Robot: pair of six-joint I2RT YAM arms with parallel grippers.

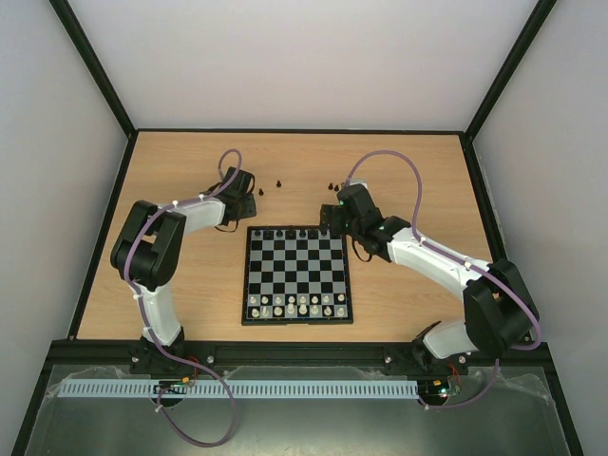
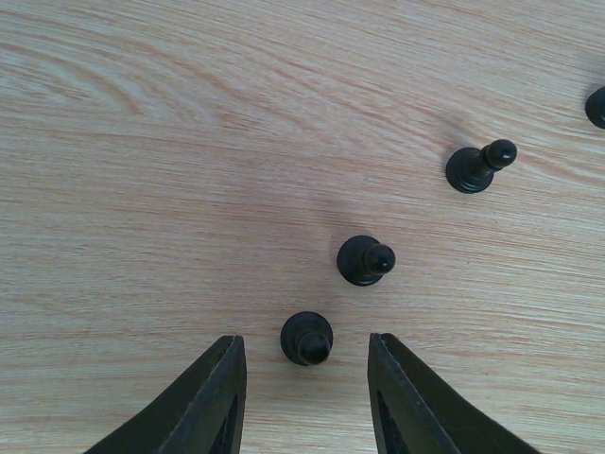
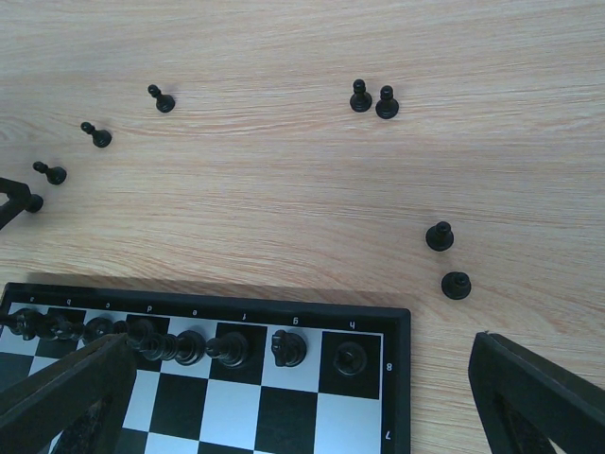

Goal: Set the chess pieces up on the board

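In the top view the chessboard (image 1: 296, 266) holds two rows of white pieces (image 1: 292, 300) along its near side and a back row of black pieces (image 1: 291, 234) on its far edge. Loose black pawns stand on the wood beyond it. My left gripper is part open above the table, one black pawn (image 2: 306, 339) showing between its fingertips; it is not gripped. Two more pawns, a closer one (image 2: 365, 260) and a farther one (image 2: 480, 166), stand up and right of it. Over the board's far right corner, my right gripper is wide open and empty.
In the right wrist view, a pair of pawns (image 3: 374, 100) stands far back, and two others (image 3: 447, 260) stand just off the board's corner. Part of the left gripper intrudes at the left edge. Bare wood lies between the pawns and the board.
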